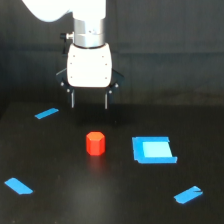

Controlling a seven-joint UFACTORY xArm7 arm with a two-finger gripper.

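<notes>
A red block (95, 144), its outline roughly hexagonal, stands on the black table in the middle left of the camera view. Behind and above it hangs my gripper (90, 100), pointing down, its two thin dark fingers spread wide apart. The gap between them is empty, so the gripper is open. It is clear of the block. To the block's right, a pale blue square (157, 149) lies framed by blue tape (136, 157).
Short strips of blue tape mark the table: one at the back left (47, 113), one at the front left (18, 186) and one at the front right (188, 195). The surface between block and taped square is bare. A dark curtain (170, 60) hangs behind.
</notes>
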